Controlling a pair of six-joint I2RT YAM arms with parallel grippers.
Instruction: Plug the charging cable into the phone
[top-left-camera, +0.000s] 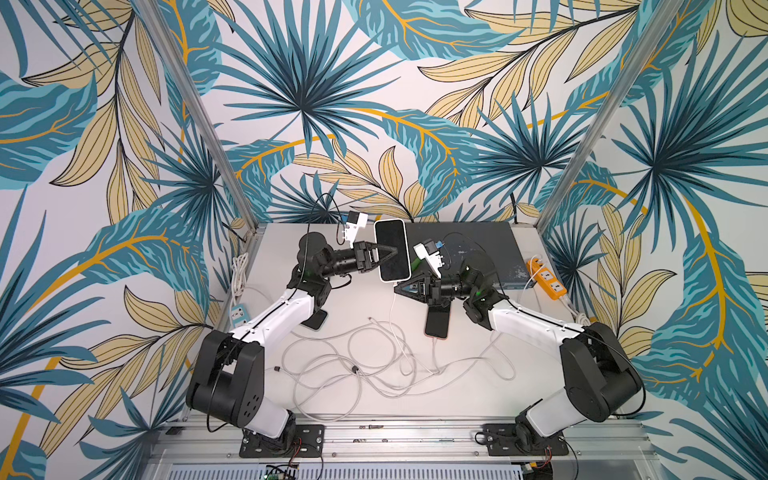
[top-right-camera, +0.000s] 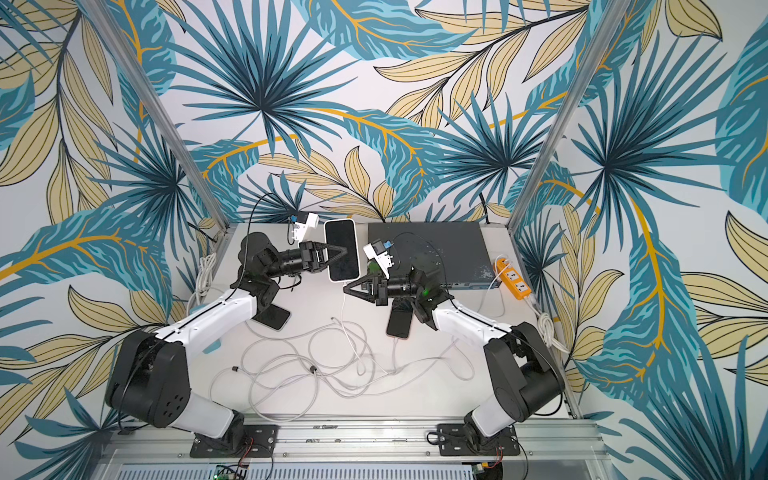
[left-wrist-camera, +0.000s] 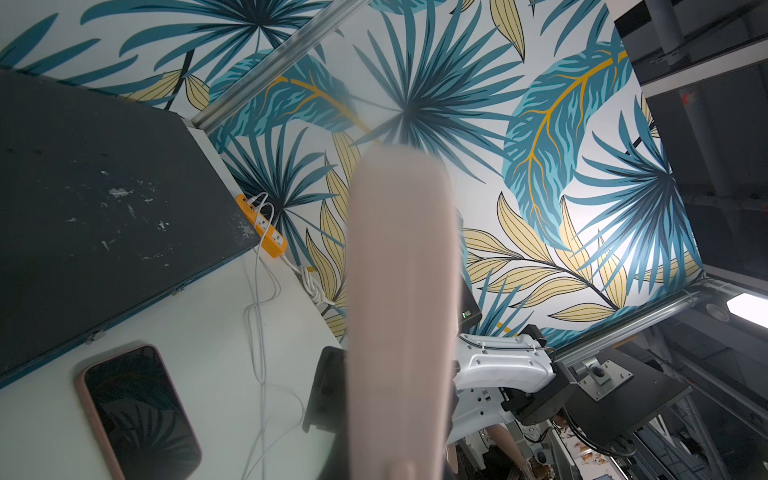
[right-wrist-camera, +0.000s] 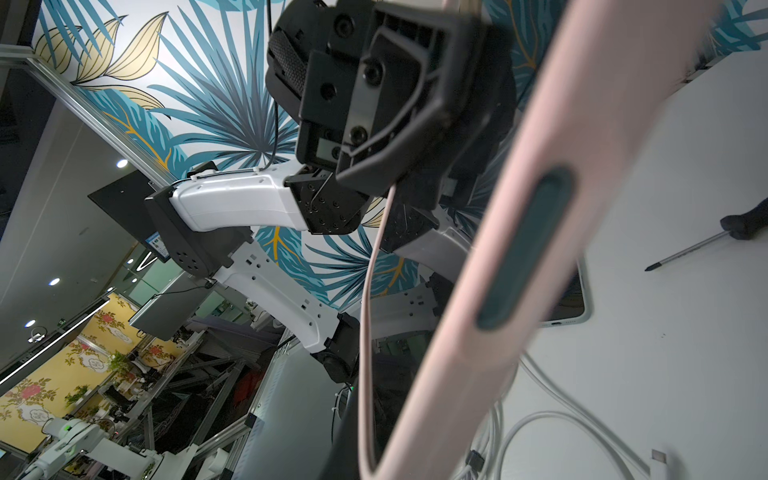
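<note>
My left gripper (top-left-camera: 389, 251) is shut on the phone (top-left-camera: 393, 236), which is held up with its dark screen facing up. Its pale pink edge fills the middle of the left wrist view (left-wrist-camera: 404, 320) and crosses the right wrist view (right-wrist-camera: 448, 376). Close to the phone's lower end are the tips of my right gripper (top-left-camera: 399, 289). They are shut, and the white charging cable (top-left-camera: 393, 308) rises from the table to them. The plug end is hidden; whether it touches the phone's port cannot be told.
Loose white cables (top-left-camera: 352, 360) loop across the table front. Two more phones lie flat, one below the right arm (top-left-camera: 437, 322), one below the left (top-left-camera: 315, 320). A dark flat box (top-left-camera: 496, 244) and an orange power strip (top-left-camera: 546, 277) stand back right.
</note>
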